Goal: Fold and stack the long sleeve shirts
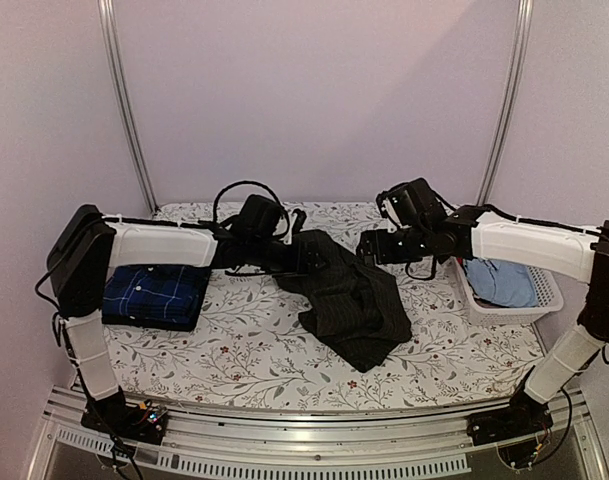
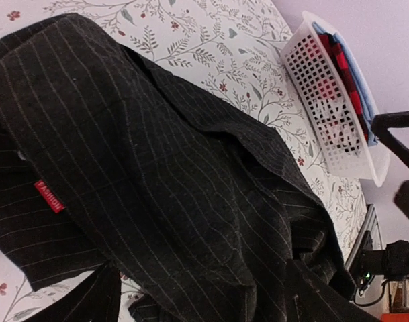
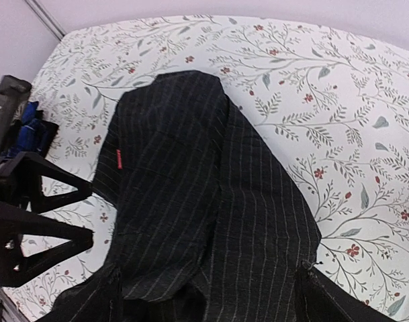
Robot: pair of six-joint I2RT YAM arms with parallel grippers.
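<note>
A dark pinstriped shirt point(image 1: 349, 310) lies crumpled in the middle of the table; in the left wrist view its fabric point(image 2: 144, 168) shows a red label point(image 2: 48, 196). My left gripper point(image 1: 305, 258) hangs open over the shirt's left part. My right gripper point(image 1: 372, 247), also open, hangs over its upper right part; neither has anything visibly held. A folded navy checked shirt point(image 1: 154, 295) lies stacked on dark cloth at the left.
A white basket point(image 1: 504, 312) at the right holds light blue clothing point(image 1: 499, 283) and red checked cloth point(image 2: 345, 80). The patterned table point(image 1: 254, 355) is clear at front and back.
</note>
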